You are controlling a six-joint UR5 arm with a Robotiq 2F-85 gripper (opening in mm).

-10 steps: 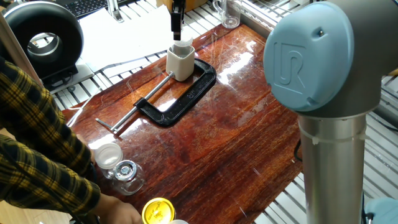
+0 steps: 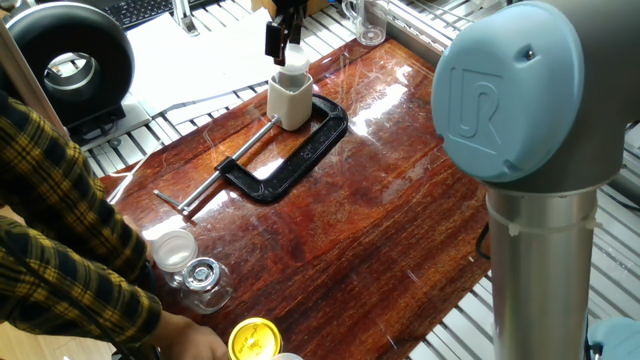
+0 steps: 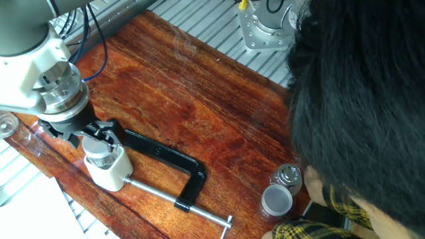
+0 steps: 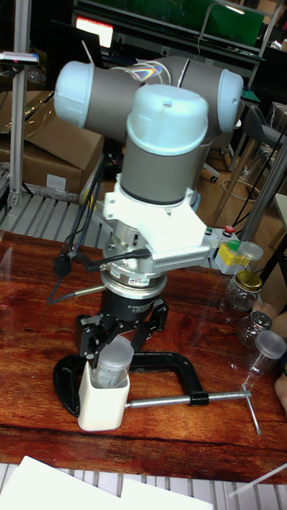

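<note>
A clear jar with a frosted lid [image 4: 117, 350] stands upright inside a white square holder [image 4: 103, 399]. In exterior view 2 the same lid [image 3: 98, 147] shows just under the fingers. My gripper [image 3: 93, 138] is open directly over the holder, with its black fingers spread apart near the lid; whether either one touches it I cannot tell. A black C-clamp [image 2: 290, 168] lies on the table, its screw end against the holder [image 2: 290, 103]. The jar's lower part is hidden by the holder walls.
Near the person's hands stand a frosted-lid jar [image 2: 175, 250], a silver-lidded jar [image 2: 205, 283] and a yellow-lidded jar [image 2: 255, 340]. Another glass jar [image 2: 371, 22] sits at the far table edge. The middle of the wooden table [image 2: 400, 200] is clear.
In exterior view 1 my gripper has turned a little and shifted slightly left over the holder, so both fingers show more separately. The holder, clamp and jars have stayed in place.
</note>
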